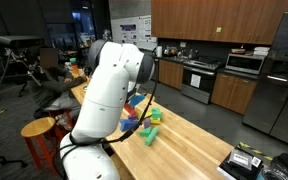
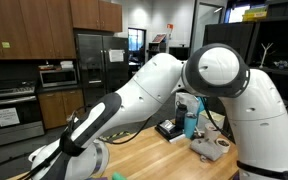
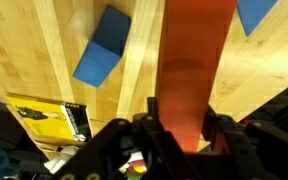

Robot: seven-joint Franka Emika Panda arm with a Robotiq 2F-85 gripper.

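A long red-orange block [image 3: 191, 65] runs up the middle of the wrist view, its lower end between the dark fingers of my gripper. The gripper is shut on it. Below the block lies the pale wooden table [image 3: 134, 75], with a blue block [image 3: 102, 46] to the left and another blue block [image 3: 254, 10] at the upper right. Exterior view 1 has the hand small and partly hidden behind the arm [image 1: 97, 100]. In exterior view 2 the arm hides the hand's surroundings.
Green blocks [image 1: 150, 134], a blue block [image 1: 128, 125] and a yellow block [image 1: 155, 121] lie on the near left of the table. A yellow-and-black item [image 3: 49, 117] shows at the wrist view's left. The table's middle [image 1: 189, 150] is clear; dark objects [image 1: 242, 163] stand at its right end.
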